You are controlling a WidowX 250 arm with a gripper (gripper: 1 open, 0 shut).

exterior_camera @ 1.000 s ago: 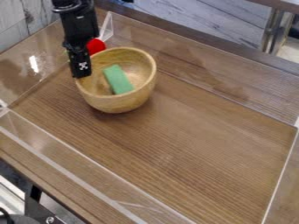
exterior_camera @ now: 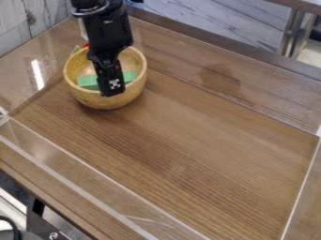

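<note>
The black gripper [exterior_camera: 109,82] hangs over a round yellow bowl [exterior_camera: 133,94] at the upper left, its fingers in front of the bowl's near rim. A green block [exterior_camera: 92,81] lies in the bowl, partly hidden by the gripper. Whether the fingers are open or shut on anything cannot be made out.
A small red object [exterior_camera: 84,47] shows behind the arm, mostly hidden. The wooden table [exterior_camera: 201,159] is clear across the middle, right and front. A white frame edge runs along the top right.
The gripper and arm have moved right and grown larger in view over the bowl. The bowl has shifted, and the green block is now partly behind the gripper.
</note>
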